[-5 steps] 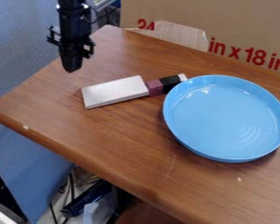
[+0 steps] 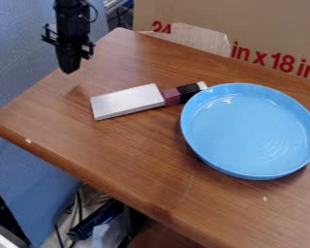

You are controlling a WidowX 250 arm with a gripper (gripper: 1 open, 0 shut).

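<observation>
My black gripper [image 2: 69, 60] hangs above the back left part of the wooden table, apart from the objects on it; its fingers are too dark and small to read. A tool with a flat silver-white blade [image 2: 125, 101] and a dark red and black handle [image 2: 180, 94] lies in the middle of the table, its handle end close to a blue round plate [image 2: 248, 131] on the right.
A cardboard box [image 2: 248, 29] stands along the back, with a lighter flap behind the table. The table's [image 2: 144, 174] front and left areas are bare. Beyond its left edge are a blue surface and some clutter below.
My gripper has shifted to the left and slightly up in the view over the last second. The tool and plate look unmoved.
</observation>
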